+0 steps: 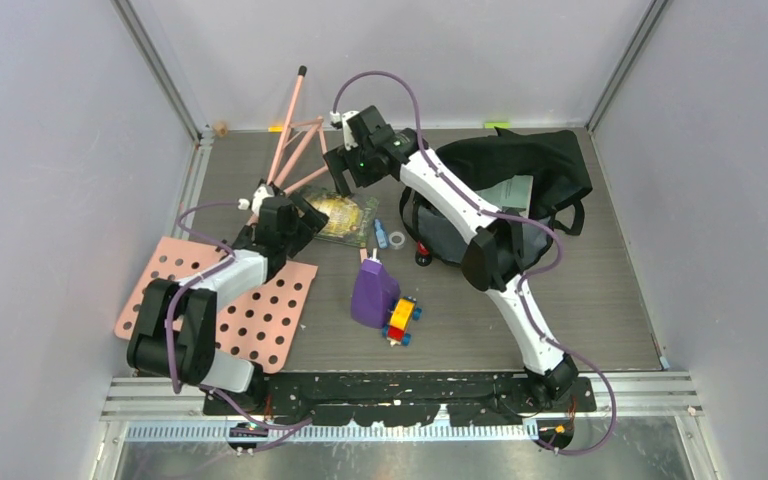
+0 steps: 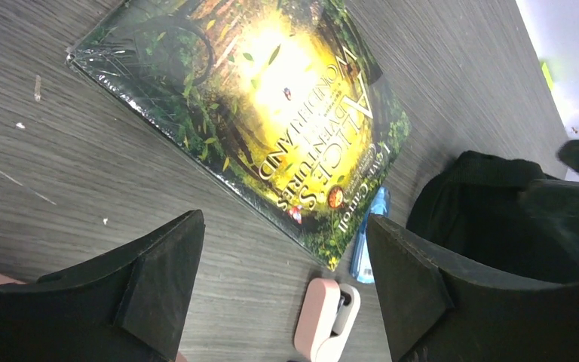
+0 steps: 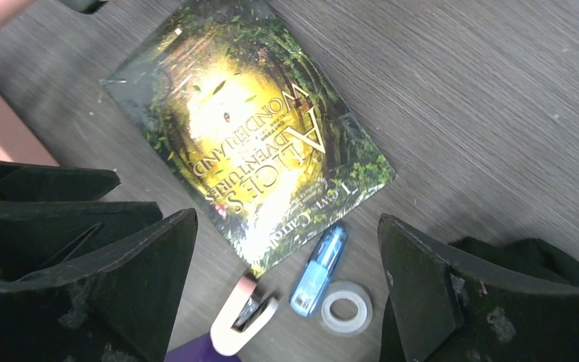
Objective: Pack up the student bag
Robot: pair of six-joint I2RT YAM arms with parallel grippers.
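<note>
A glossy Alice's Adventures in Wonderland book (image 1: 338,217) lies flat on the floor. My left gripper (image 1: 312,222) hangs above the book's near left side, its fingers parted and nothing between them; in the left wrist view the book (image 2: 264,113) lies ahead of the fingertips. Above the book's far right side stands my right gripper (image 1: 345,178), open and empty, with the book (image 3: 249,136) showing beyond its fingers. The black and grey bag (image 1: 470,165) stands open to the right, something pale green inside, partly covered by my right arm.
A blue glue-like tube (image 1: 380,233), a white tape ring (image 1: 397,240) and a pink stapler-like item (image 3: 234,317) lie near the book. Further forward are a purple block (image 1: 370,295) and a toy car (image 1: 400,320). A pink pegboard (image 1: 270,315) and pink frame (image 1: 290,120) occupy the left.
</note>
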